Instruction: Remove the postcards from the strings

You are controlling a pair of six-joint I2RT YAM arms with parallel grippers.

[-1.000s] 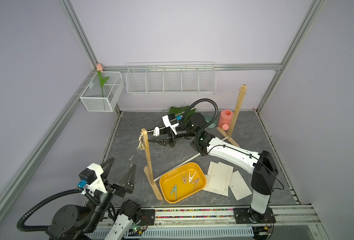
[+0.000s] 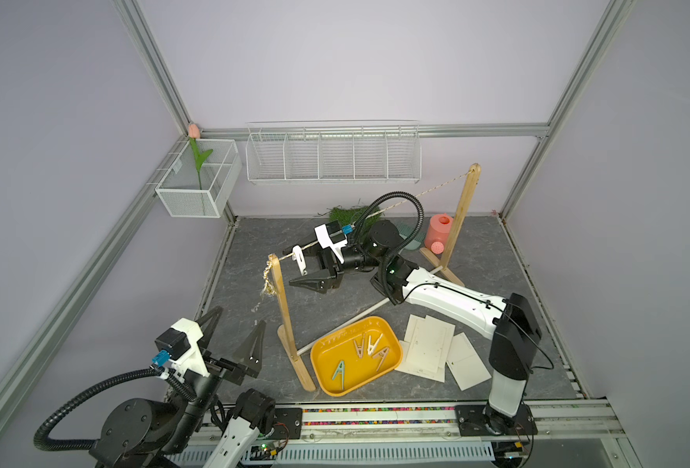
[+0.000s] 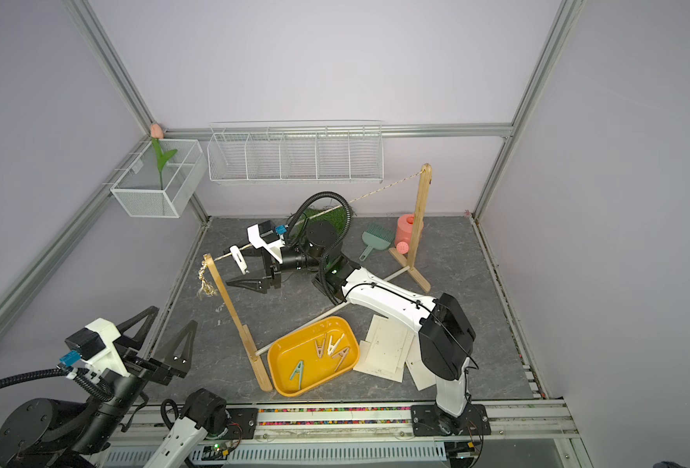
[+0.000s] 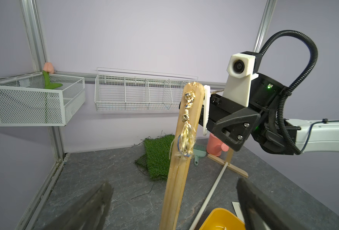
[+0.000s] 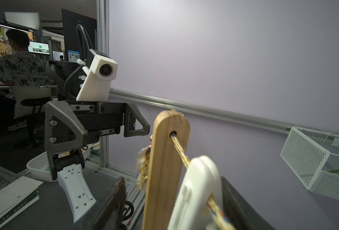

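A string (image 5: 179, 147) runs between two wooden posts (image 2: 284, 304); a white clip (image 5: 194, 191) hangs on it beside the near post, with no postcard visible on it. My right gripper (image 2: 311, 270) stands open around that clip, its fingers either side in the right wrist view; contact cannot be told. My left gripper (image 2: 232, 334) is open and empty at the lower left, short of the post. Pale postcards (image 2: 426, 351) lie on the table beside a yellow tray (image 2: 321, 343), which holds several clothespins (image 2: 339, 374).
A green mat (image 4: 159, 157), a dustpan (image 3: 377, 238) and a pink watering can (image 2: 438, 230) stand at the back. Wire baskets (image 2: 333, 156) hang on the walls. The table's left side is clear.
The near post and its string have shifted slightly left at the top. The clip now hangs more in view, and the right gripper's lower finger sits a little lower. The left arm is still.
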